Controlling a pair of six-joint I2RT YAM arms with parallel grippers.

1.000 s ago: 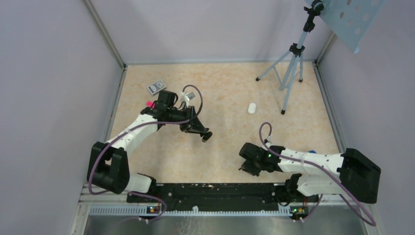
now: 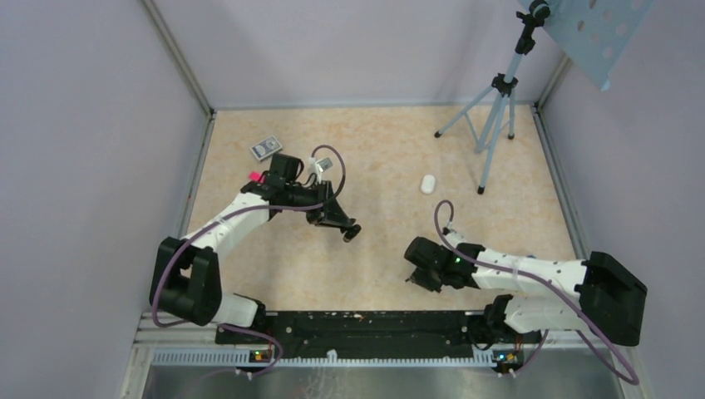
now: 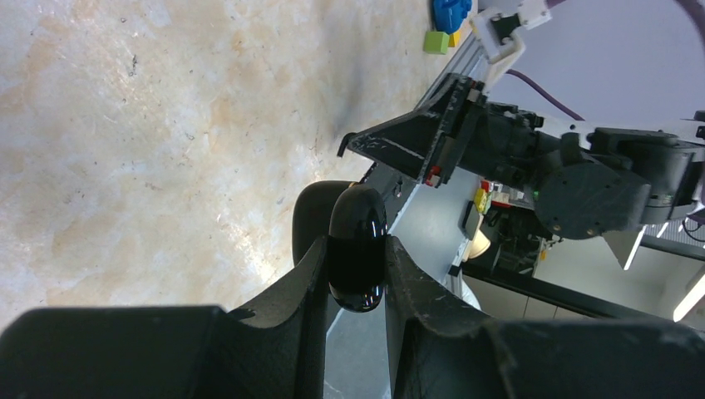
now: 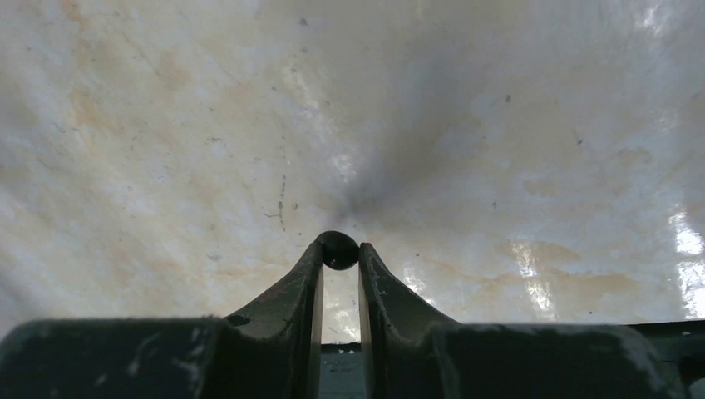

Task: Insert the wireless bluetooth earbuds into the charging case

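The black, glossy charging case point(image 3: 358, 218) is pinched between the fingertips of my left gripper point(image 2: 346, 229), above the left-middle of the table. In the left wrist view it looks hinged apart, one dark half behind the other; its slots are hard to make out. A small black earbud point(image 4: 338, 251) sits at the tips of my right gripper, touched by both fingers. From the left wrist view this earbud point(image 3: 345, 145) shows as a little hook at the fingertip, apart from the case. No second earbud can be made out.
A white oval object point(image 2: 427, 184) lies mid-table toward the back, near a tripod point(image 2: 496, 116). At the back left are a grey flat box point(image 2: 266, 148) and a pink piece point(image 2: 255, 175). Table between the two grippers is clear.
My right gripper has shifted slightly, its hand now a little farther from the table's front edge and turned a bit. The left arm and the case have stayed still.
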